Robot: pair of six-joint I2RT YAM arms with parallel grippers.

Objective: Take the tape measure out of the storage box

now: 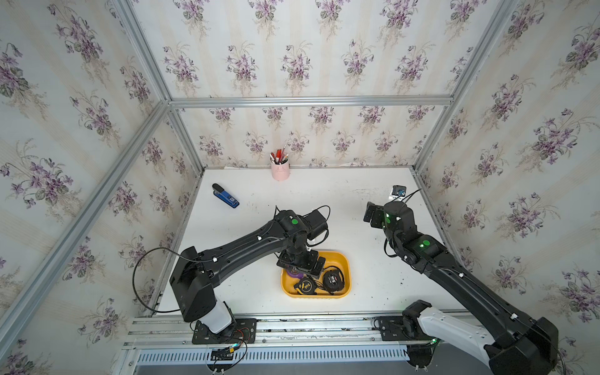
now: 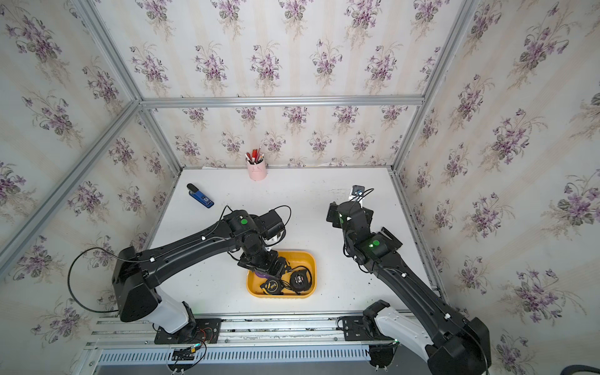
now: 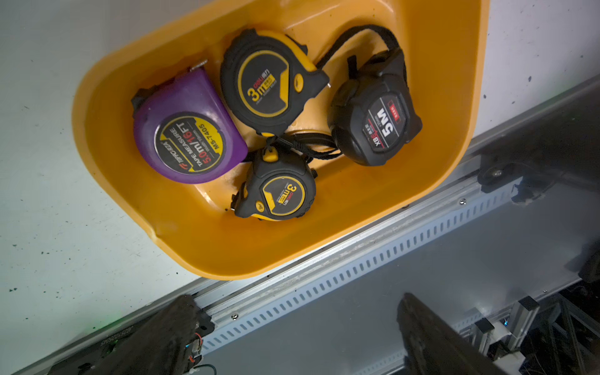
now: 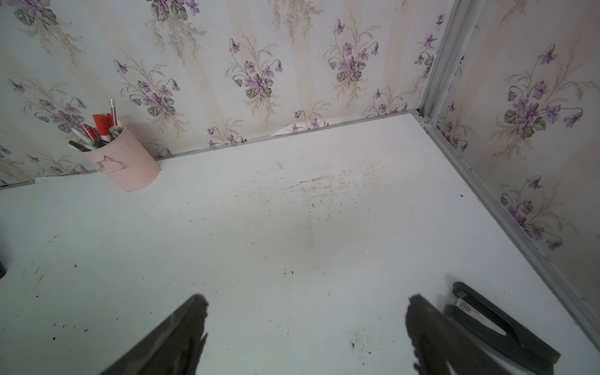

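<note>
The yellow-orange storage box (image 1: 345,288) stands near the table's front edge and holds several tape measures. In the left wrist view these are a purple one (image 3: 187,128), a larger black-and-yellow one (image 3: 265,81), a smaller black-and-yellow one (image 3: 281,187) and a black 5M one with a strap (image 3: 378,115). Over the box's left part hovers my left gripper (image 1: 301,262), open, its fingers (image 3: 431,337) wide apart and empty, partly hiding the purple tape from above. My right gripper is open and empty, above the table's right side.
A pink pen cup (image 1: 280,170) stands at the back edge, and a blue-and-black tool (image 1: 225,195) lies at the back left. A black stapler-like object (image 4: 506,328) lies at the right. The middle and back right of the table are clear.
</note>
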